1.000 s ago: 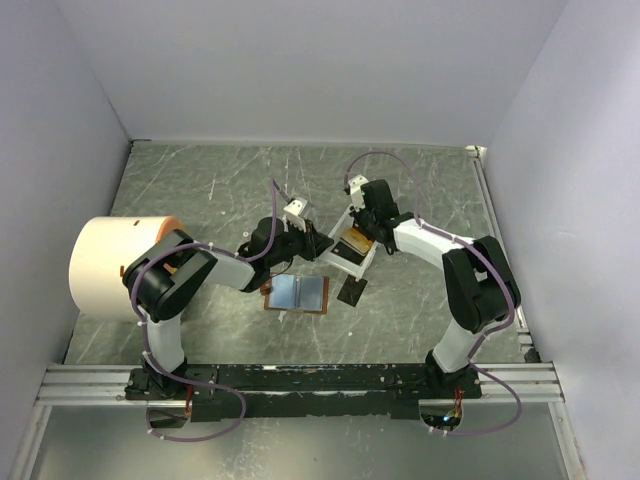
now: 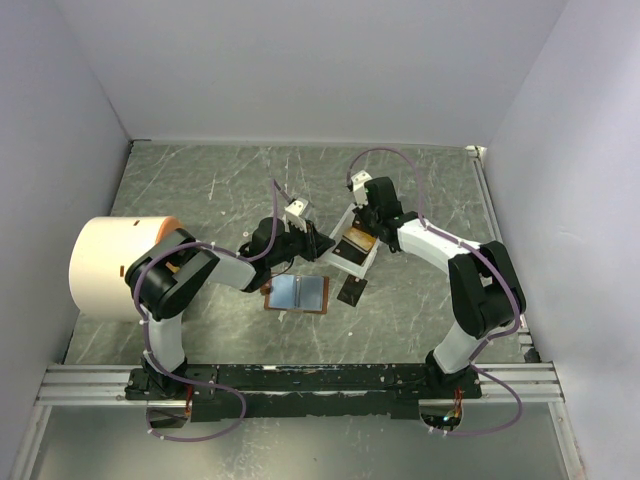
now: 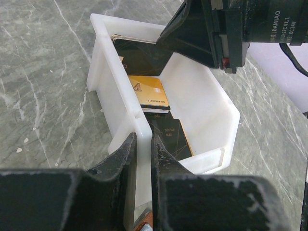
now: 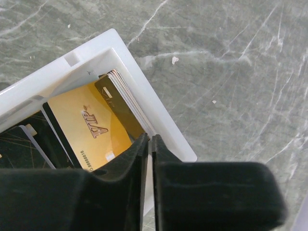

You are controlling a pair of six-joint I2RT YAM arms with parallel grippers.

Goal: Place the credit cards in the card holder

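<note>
The open card holder (image 2: 297, 293), brown-edged with pale pockets, lies flat on the table. A white box (image 2: 345, 264) behind it holds black and gold cards. My left gripper is shut on the box's side wall. Inside the box's far end, my right gripper has its fingertips at the end of an upright stack of dark cards (image 4: 121, 103); only a narrow gap shows between them, and whether they grip a card cannot be told. A gold card (image 4: 89, 126) leans beside that stack. One black card (image 2: 352, 290) lies on the table, right of the holder.
A large white roll (image 2: 115, 268) stands at the far left, close to my left arm. Bare marbled table (image 2: 330, 340) lies in front of the holder and the loose black card.
Over the last second my right gripper has shifted slightly right at the box's far end. The left arm, box, holder and loose card look unmoved.
</note>
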